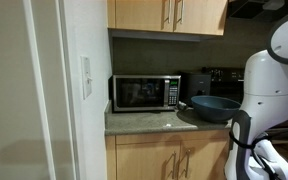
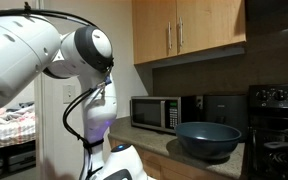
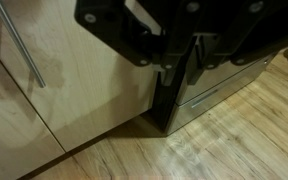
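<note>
In the wrist view my gripper reaches down from the top edge, its dark fingers [image 3: 167, 70] close together. Nothing is between them. Behind the fingertips runs the dark gap between a pale wooden cabinet [image 3: 89, 85] and a metal-fronted appliance [image 3: 219, 95] near the floor. Neither exterior view has the gripper in it; only the white arm [image 1: 269, 95] shows, bending down in front of the counter at the right.
A large dark blue bowl [image 2: 206, 138] stands on the counter [image 1: 149, 122], near its front edge. Further back are a microwave [image 1: 146, 93] and a black appliance [image 2: 224, 108]. The stove [image 2: 276, 120] adjoins the counter. Bar handles [image 3: 19, 42] stick out from the cabinet; wooden floor [image 3: 194, 150] lies clear below.
</note>
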